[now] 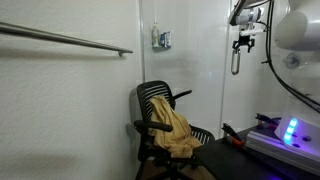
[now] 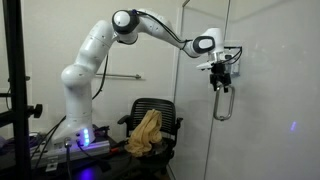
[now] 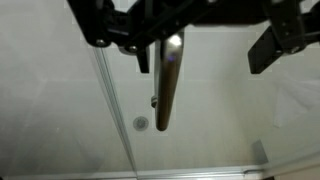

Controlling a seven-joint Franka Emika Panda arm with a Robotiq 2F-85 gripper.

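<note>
A metal door handle (image 2: pixel 231 103) is fixed upright on a clear glass shower door. High up at its top end is my gripper (image 2: pixel 221 82). In the wrist view the fingers of the gripper are wide open, and the handle bar (image 3: pixel 168 85) runs between them, close to the left finger (image 3: pixel 143 57). The right finger (image 3: pixel 264 52) stands well clear of the bar. Whether the left finger touches it I cannot tell. Exterior view 1 shows the gripper (image 1: pixel 245 44) beside the upper part of the handle (image 1: pixel 235 63).
A black mesh office chair (image 1: pixel 150 103) with a tan cloth (image 1: pixel 172 128) draped over it stands in front of the shower. Bottles (image 1: pixel 160 38) hang on the wall behind. A towel bar (image 1: pixel 60 36) runs along the left wall. Below the door lies a drain (image 3: pixel 140 123).
</note>
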